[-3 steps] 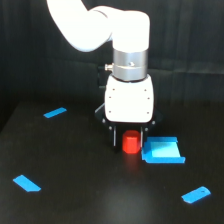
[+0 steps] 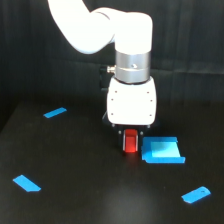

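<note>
A small red block [image 2: 130, 141] is on the dark table near the middle of the view, directly below my white hand. My hand [image 2: 130, 142] points down, its dark fingers at either side of the block. They barely stand out against the black background, so whether they press on the block cannot be made out. Only a narrow upright strip of red shows between them. Just right of the block is a bright blue taped square [image 2: 163, 157], its near edge darker blue.
Blue tape strips mark the table at the far left [image 2: 55, 112], near left [image 2: 26, 184] and near right [image 2: 196, 195]. The dark surface on the left and in front looks clear. A black backdrop closes off the rear.
The hand has shifted slightly right and looks turned or narrowed at the fingers. Less of the red block's width shows than before. The blue square and tape strips have not moved.
</note>
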